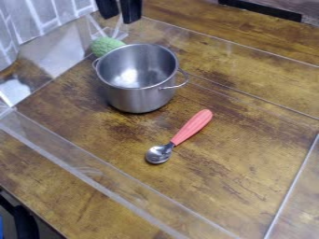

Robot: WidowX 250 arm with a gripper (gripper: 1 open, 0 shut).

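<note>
My black gripper [119,13] is at the top edge, mostly out of frame, above and behind a steel pot [140,93] with wire handles; whether it is open or shut is unclear. A green bristly object [104,45] sits just behind the pot at upper left. A spoon with a pink handle [191,127] and metal bowl lies on the wooden surface in front of the pot, to the right.
Clear plastic walls [93,177] border the wooden surface [243,103] at left and right. A patterned grey panel stands at the top left. The right side and front middle of the surface are mostly clear.
</note>
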